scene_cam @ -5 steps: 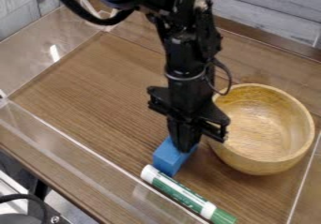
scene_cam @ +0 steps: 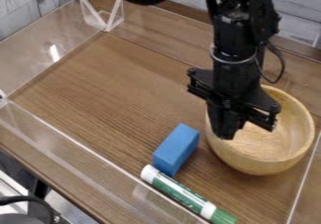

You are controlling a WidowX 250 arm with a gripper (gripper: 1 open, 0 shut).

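The black gripper [scene_cam: 231, 117] hangs over a large cream-coloured bowl [scene_cam: 257, 153] at the right, its tips low at the bowl's near-left part. Whether it is open or shut, or has anything between its fingers, is hard to tell. A blue block [scene_cam: 175, 149] lies on the wooden table just left of the bowl.
A white and green tube [scene_cam: 175, 188] lies in front of the block along the near edge. Clear acrylic walls border the left side. The wooden table [scene_cam: 107, 97] is bare across the middle and left.
The gripper has moved right, away from above the blue block to over the bowl. The blue block is now fully in view.
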